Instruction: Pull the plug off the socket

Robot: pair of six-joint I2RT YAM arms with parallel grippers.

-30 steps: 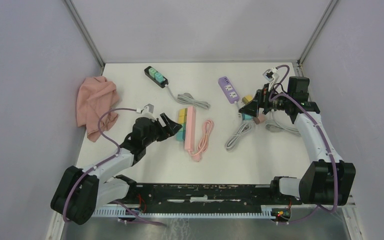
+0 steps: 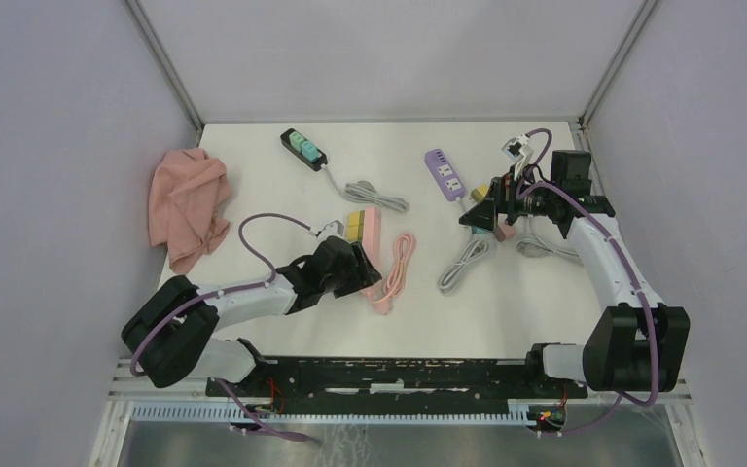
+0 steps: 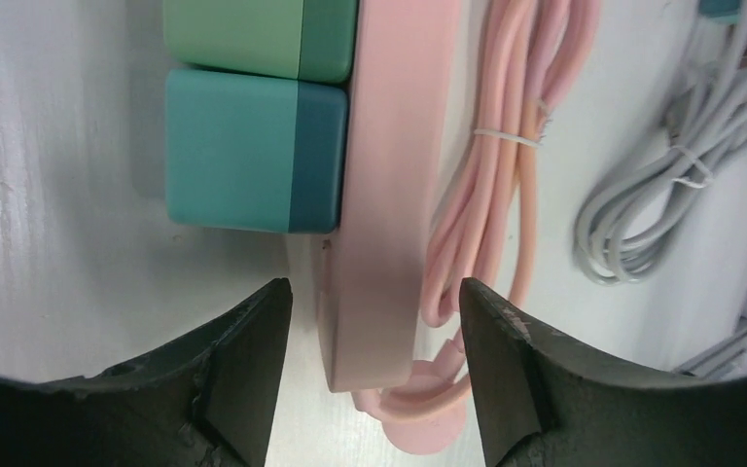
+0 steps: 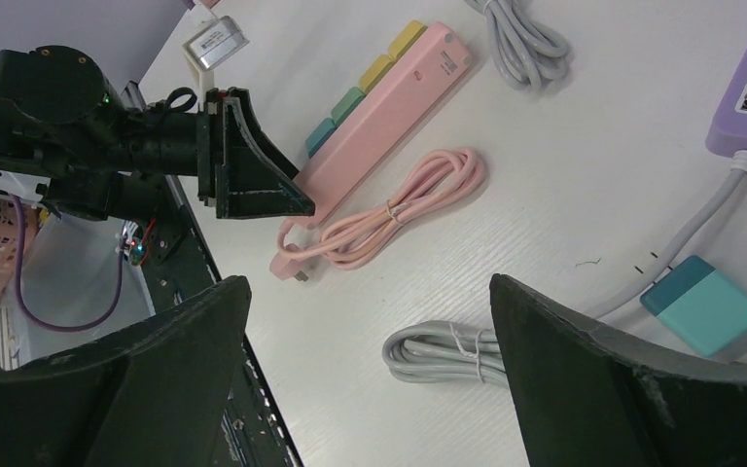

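Observation:
The pink power strip lies lengthwise on the table, with several coloured blocks plugged in along it. Nearest its cord end is a teal plug, and a green plug sits just beyond. My left gripper is part open over the cord end of the strip, with one fingertip on each side of it and visible space beside both. In the top view, the left arm hides the teal and green plugs. On the right, my right gripper is open above the table, nothing between its fingers.
Bundled pink cord lies beside the strip. A purple strip and a black strip stand farther back. Grey cord and a loose teal block are near the right gripper. A pink cloth lies at the left.
My left gripper has moved right, from beside the pink strip to over its cord end. The right arm shifted slightly left. The strip has not visibly moved.

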